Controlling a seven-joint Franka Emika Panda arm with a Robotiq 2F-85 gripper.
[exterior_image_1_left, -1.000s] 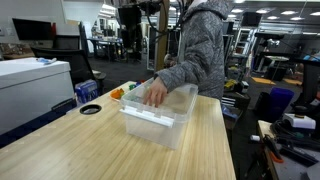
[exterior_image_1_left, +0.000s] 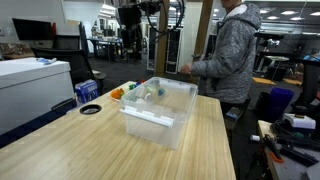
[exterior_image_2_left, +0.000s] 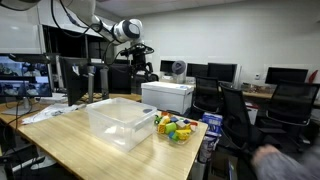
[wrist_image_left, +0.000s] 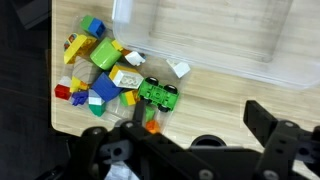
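My gripper hangs above the table with its fingers wide apart and nothing between them. In exterior view 1, the gripper (exterior_image_1_left: 136, 38) is up behind the clear plastic box (exterior_image_1_left: 148, 128). That box appears empty in exterior view 2, and its rim (wrist_image_left: 205, 58) crosses the top of the wrist view. Beside it lies a pile of colourful toys and blocks (exterior_image_2_left: 176, 128). Among them are a green toy car (wrist_image_left: 158, 95), a green block (wrist_image_left: 105, 54) and a yellow block (wrist_image_left: 126, 77). Nearer the gripper is a black ring (wrist_image_left: 207, 141).
A person in a grey hoodie (exterior_image_1_left: 228, 55) stands at the table's right side in exterior view 1. The wooden table (exterior_image_1_left: 75, 150) is bare in front of the box. A white cabinet (exterior_image_1_left: 30, 95) stands beyond the table's left edge.
The person's hand was in the box, and has now drawn back to the right, clear of it. The arm and the box look unmoved.
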